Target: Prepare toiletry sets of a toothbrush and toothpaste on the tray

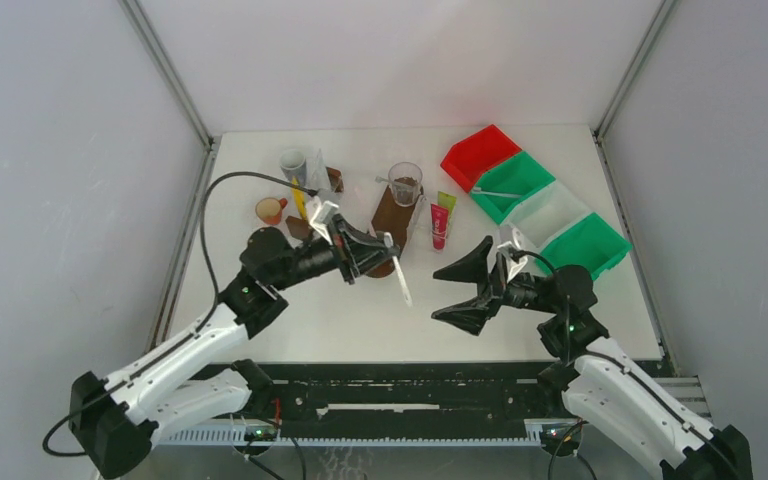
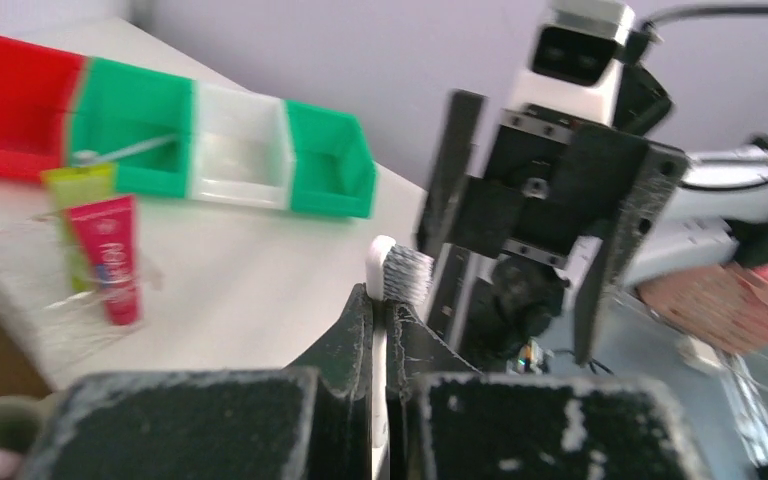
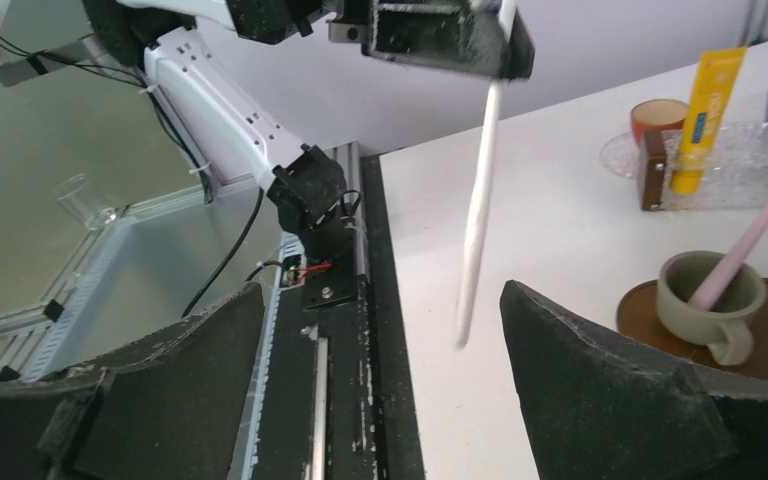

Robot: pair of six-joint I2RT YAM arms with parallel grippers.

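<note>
A white toothbrush (image 1: 401,279) with grey bristles is pinched in my left gripper (image 1: 392,248), just behind its head; the handle hangs out below, as the right wrist view shows too. My right gripper (image 1: 438,294) stands wide open to the right, empty and apart from the brush. A pink toothpaste tube (image 1: 439,227) and a green tube (image 1: 446,201) lie side by side on a clear tray (image 2: 70,345) right of centre. On the left, a yellow tube (image 3: 708,110) rests on another clear tray (image 3: 750,190) with a brown block.
Red, green and white bins (image 1: 540,212) line the back right; one green bin holds a light toothbrush (image 1: 497,193). A grey mug (image 3: 705,300) with a pink stick sits on a brown board (image 1: 393,212), beside a glass (image 1: 405,184). An orange cup (image 1: 270,210) stands left. The front table is bare.
</note>
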